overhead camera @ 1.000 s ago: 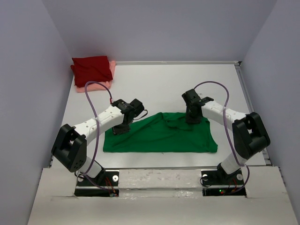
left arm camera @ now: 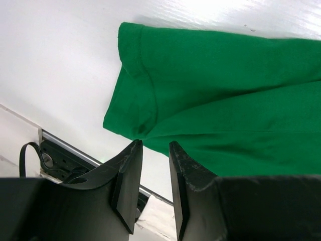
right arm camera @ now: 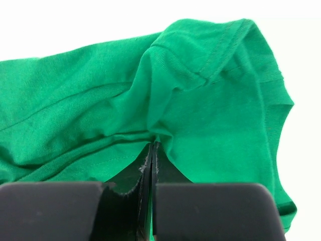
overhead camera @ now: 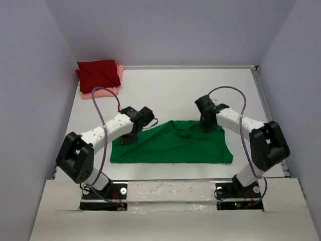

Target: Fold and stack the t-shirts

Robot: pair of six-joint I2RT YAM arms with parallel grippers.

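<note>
A green t-shirt (overhead camera: 173, 150) lies across the front middle of the table, partly folded over itself, with loose creases towards its upper right. Above its left end, my left gripper (overhead camera: 129, 140) is open. In the left wrist view a clear gap separates its fingers (left arm camera: 131, 163), and no cloth is between them. My right gripper is shut at the shirt's right part, where creases draw together into a small pinch of green cloth at the fingertips. From above, the right gripper (overhead camera: 206, 129) covers that spot.
A dark red folded shirt (overhead camera: 99, 75) lies on a pink one (overhead camera: 108, 92) at the table's far left corner. Bare white table (overhead camera: 170, 90) stretches behind the green shirt. Grey walls bound the sides and back.
The right arm has shifted very slightly to the right. Otherwise the shirt and the left arm look the same.
</note>
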